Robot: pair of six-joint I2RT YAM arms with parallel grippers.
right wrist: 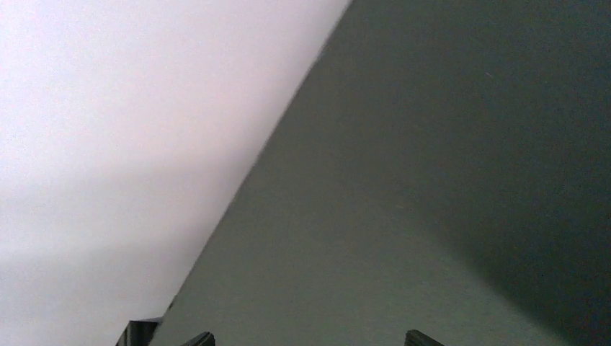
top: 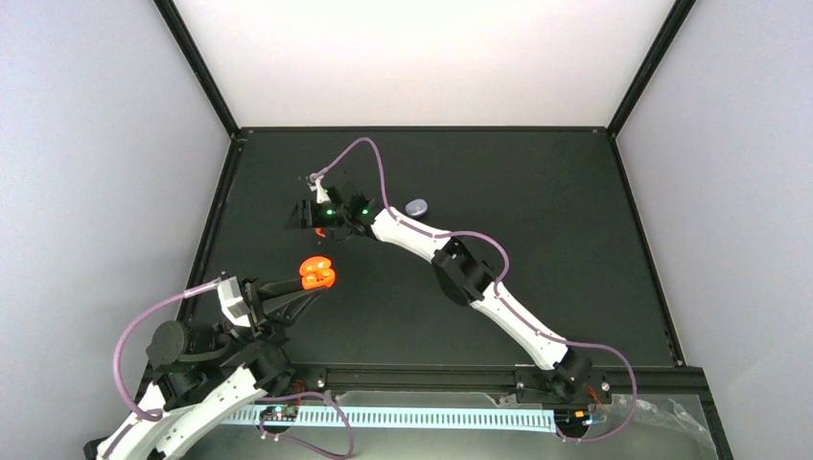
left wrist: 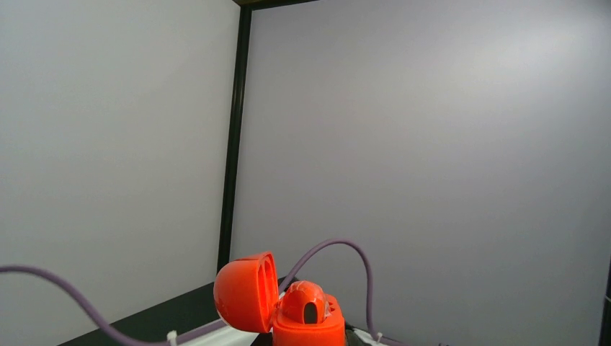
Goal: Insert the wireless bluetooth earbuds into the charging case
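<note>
The orange charging case (top: 317, 272) is held off the table by my left gripper (top: 311, 287), which is shut on it. In the left wrist view the case's lid (left wrist: 245, 294) stands open, and a rounded orange piece (left wrist: 304, 301) with a dark opening, apparently an earbud, rises from the base. My right gripper (top: 301, 214) is over the left part of the table; its fingertips (right wrist: 201, 339) are spread, with only bare table between them. An orange bit (top: 320, 232), perhaps the other earbud, shows beside the right gripper, mostly hidden by it.
A small grey-blue rounded object (top: 416, 207) lies on the black table (top: 537, 240), close to the right forearm. The table's right half is clear. White walls stand close to the left and behind.
</note>
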